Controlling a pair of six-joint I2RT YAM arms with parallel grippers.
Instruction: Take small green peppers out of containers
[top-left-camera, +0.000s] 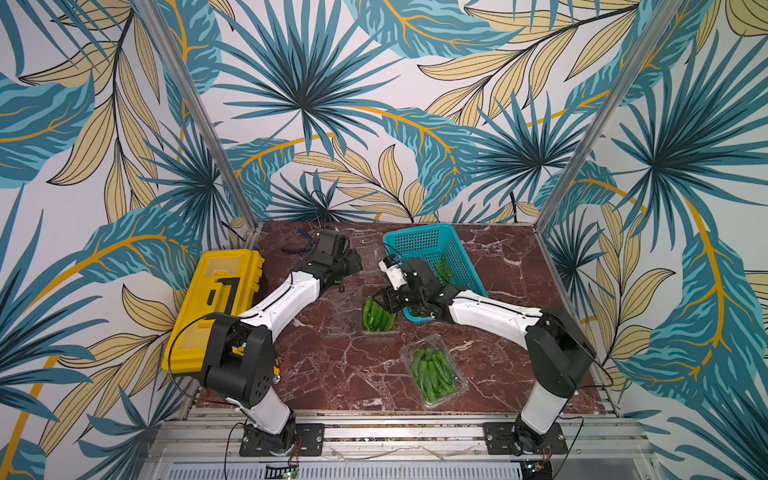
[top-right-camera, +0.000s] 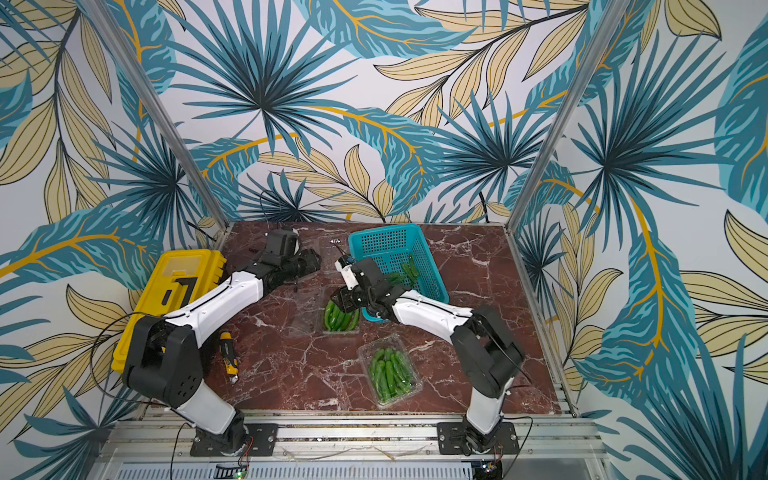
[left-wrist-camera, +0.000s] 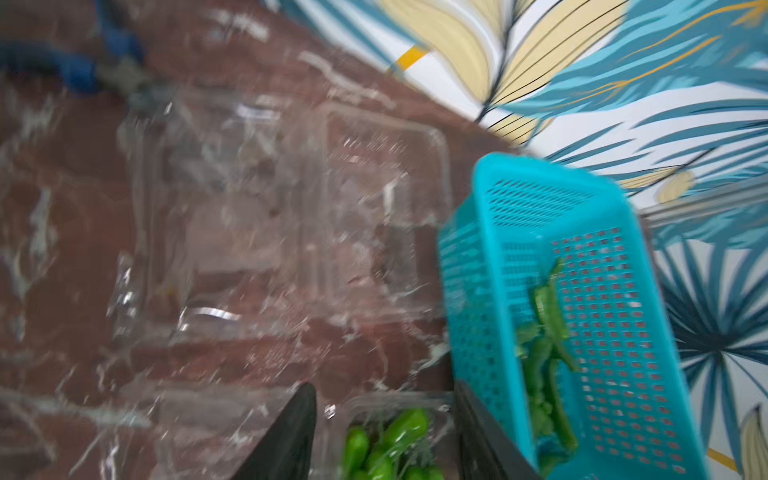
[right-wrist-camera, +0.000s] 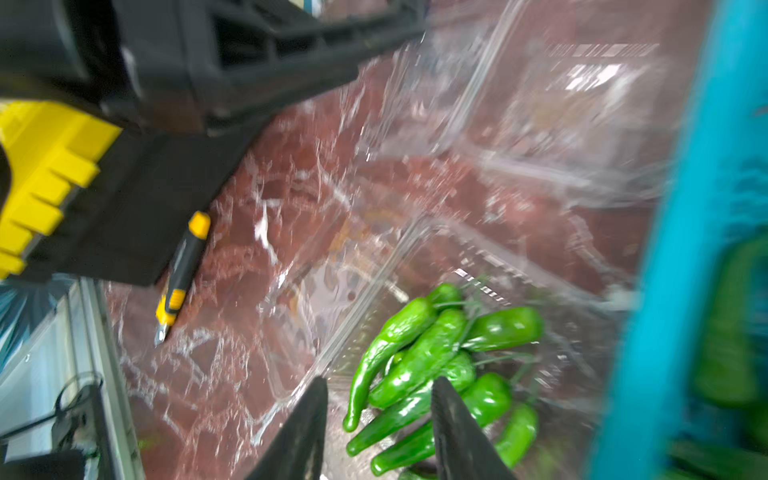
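Note:
Small green peppers (right-wrist-camera: 416, 360) lie in an uncovered clear plastic container (right-wrist-camera: 504, 268) left of the teal basket. My right gripper hovers over them, open and empty. Toward the table's front, a second clear container (top-left-camera: 433, 370) is full of green peppers. More green peppers (left-wrist-camera: 548, 360) rest inside the teal basket (left-wrist-camera: 480, 240). Held up left of the basket, my left gripper is open with nothing between its fingers. In the top left view the right arm hides part of the basket and of the near container.
Empty clear containers (left-wrist-camera: 224, 224) lie flat behind the uncovered one. At the left stand a yellow toolbox (top-left-camera: 200, 320) and a utility knife (top-right-camera: 229, 357). Blue-handled pliers (top-left-camera: 301, 243) lie at the back. The table's right side is bare.

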